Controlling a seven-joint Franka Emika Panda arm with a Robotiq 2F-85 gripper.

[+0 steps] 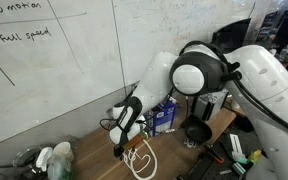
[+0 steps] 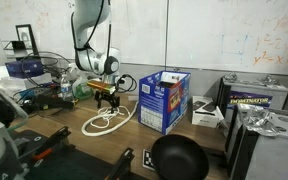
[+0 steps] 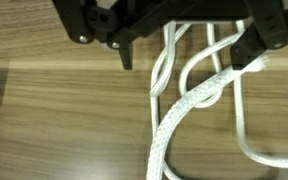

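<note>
A white rope lies in loops on the wooden table, with thin strands and one thicker braided length in the wrist view. In exterior view 1 the rope spreads just in front of the arm's lower end. My gripper is open above it, its dark fingers far apart. Strands cross the gap between the fingers in the wrist view, but nothing is gripped. From the second exterior view, the gripper points down over the far end of the rope.
A blue box stands beside the rope. A black pan sits nearer that camera, with a toaster behind it. Bottles and other clutter lie to the gripper's other side. Bare table shows in front.
</note>
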